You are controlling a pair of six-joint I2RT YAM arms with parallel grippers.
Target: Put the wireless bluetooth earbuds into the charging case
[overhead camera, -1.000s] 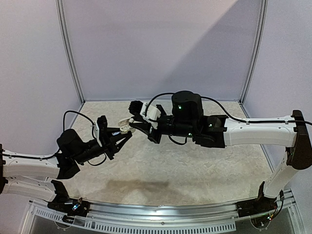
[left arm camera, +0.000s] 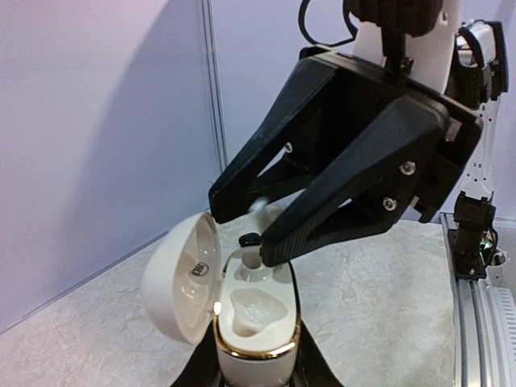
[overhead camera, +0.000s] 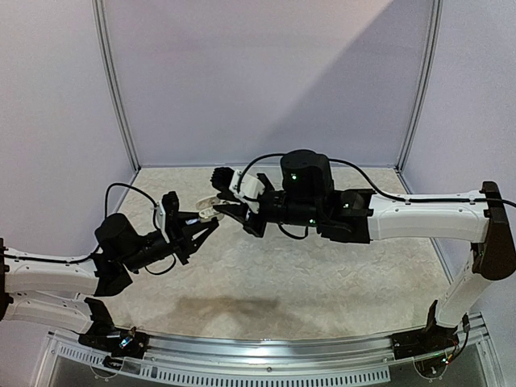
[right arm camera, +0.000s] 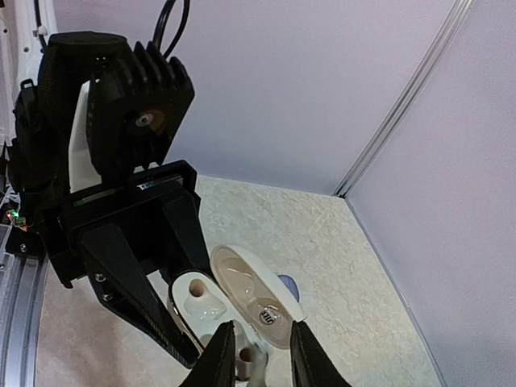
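Observation:
The white charging case [left arm camera: 256,314], lid [left arm camera: 179,278] hinged open, is gripped by my left gripper [overhead camera: 208,227], whose fingers close round its body at the bottom of the left wrist view. Two wells show in it. My right gripper is open on a white earbud [left arm camera: 262,211], which is dropping loose between its fingers near the case's far well. In the right wrist view the earbud's stem [right arm camera: 258,372] lies between the fingertips, over the lower well of the case; whether it touches the case is unclear.
The pale table [overhead camera: 282,282] is largely clear. A small blue-grey object [right arm camera: 290,286] shows behind the lid in the right wrist view, partly hidden. Grey walls enclose the table on the back and sides.
Both arms are almost still in the top view; at most the right gripper has shifted very slightly.

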